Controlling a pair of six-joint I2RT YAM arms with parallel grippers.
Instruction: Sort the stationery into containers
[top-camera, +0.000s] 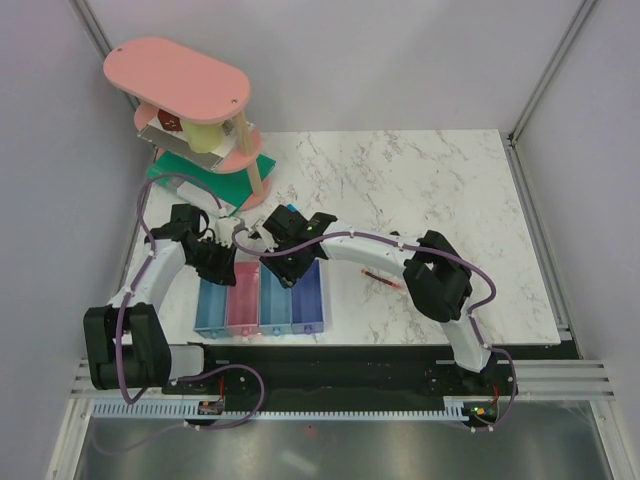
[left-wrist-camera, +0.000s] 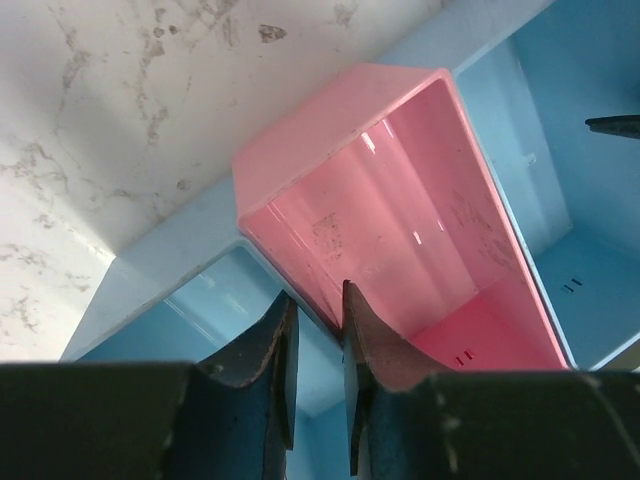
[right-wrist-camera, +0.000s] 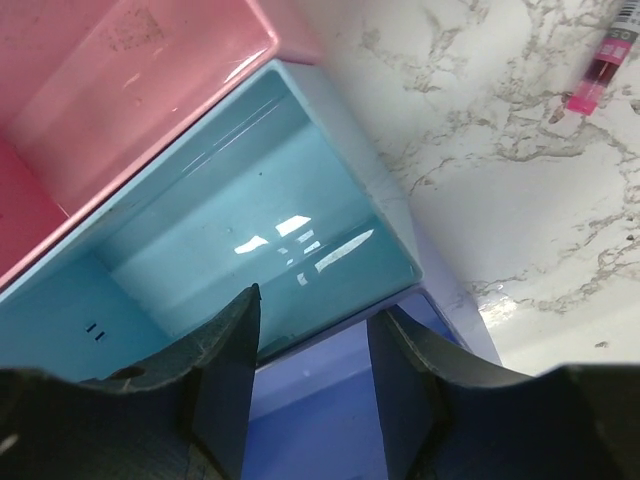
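Note:
Several open containers stand side by side: a light blue one (top-camera: 210, 308), a pink one (top-camera: 242, 308), another light blue one (top-camera: 275, 308) and a dark blue one (top-camera: 308, 300). All look empty where visible. My left gripper is partly open, its narrow gap straddling the walls between the left light blue and pink containers. On the right, my gripper is open wider, with the walls between the other light blue and dark blue containers in its gap. A red-pink pen (top-camera: 381, 278) lies on the marble table, apart from both grippers.
A pink-topped shelf stand (top-camera: 175, 75) fills the back left, with a green board (top-camera: 236, 186) beneath. Something small and blue (top-camera: 291, 208) shows behind the right arm. Much of the table (top-camera: 460, 190) at the right and back is clear.

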